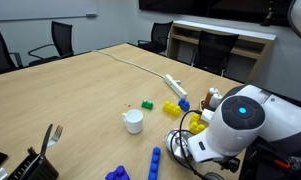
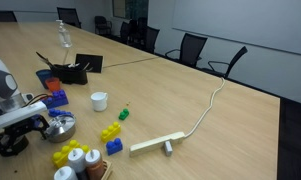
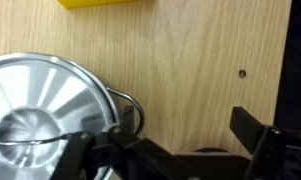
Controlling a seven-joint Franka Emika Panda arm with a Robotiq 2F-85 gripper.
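Observation:
My gripper stands open in the wrist view, its two dark fingers wide apart. At the lower edge, part of a dark round object (image 3: 206, 152) shows between them, too cut off to name. A silver metal pot or lid (image 3: 40, 85) with a thin wire loop lies at the left, close beside the left finger. In exterior view 2 the silver vessel (image 2: 60, 128) sits on the table just right of the arm. The white arm partly covers the silver vessel (image 1: 176, 140) in exterior view 1.
A white mug (image 1: 133, 121), a blue bar (image 1: 154, 163) and blue blocks (image 1: 118, 173) lie left of the arm. White-topped bottles (image 2: 77, 160) and yellow blocks (image 2: 111, 132) stand nearby. A black utensil holder (image 1: 35, 165) is front left. The far table is mostly clear.

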